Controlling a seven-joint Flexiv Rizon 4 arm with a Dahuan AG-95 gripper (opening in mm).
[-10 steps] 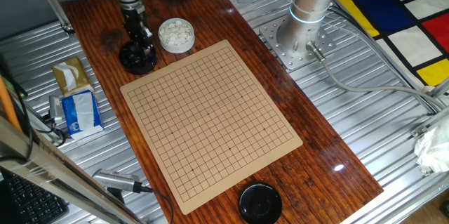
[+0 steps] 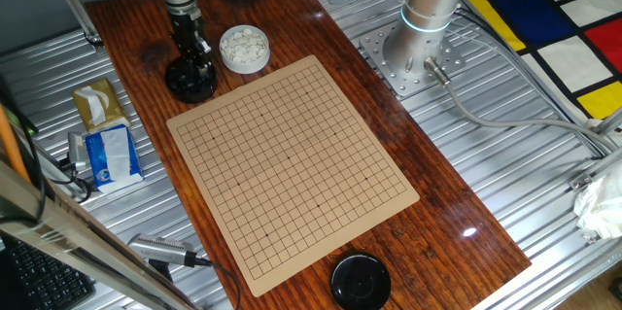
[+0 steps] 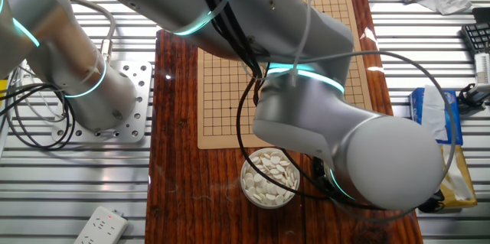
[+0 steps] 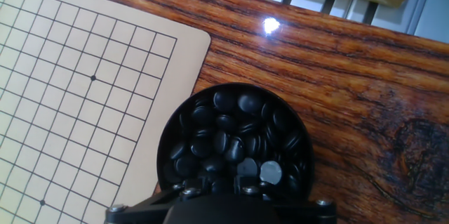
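A black bowl (image 4: 165, 136) full of black go stones (image 4: 223, 142) sits on the wooden table, close to a corner of the go board (image 4: 144, 24). My gripper reaches into the near side of this bowl in the wrist view. Its two fingertips stand apart among the stones, and no stone is clearly clamped between them. One stone (image 4: 271, 173) beside the right finger shines pale grey. From exterior view 1 the gripper (image 2: 200, 69) points down into the bowl (image 2: 175, 91). The board (image 2: 292, 169) bears no stones. In exterior view 2 the arm hides the gripper.
Right beside the gripper stands a white bowl (image 2: 244, 50) of white stones. A black round dish or lid (image 2: 360, 281) lies past the board's far corner. Tissue packs (image 2: 115, 157) are off the table's left side. Bare table (image 2: 442, 223) shows right of the board.
The arm stays over the black bowl. Board and bowls have not moved.
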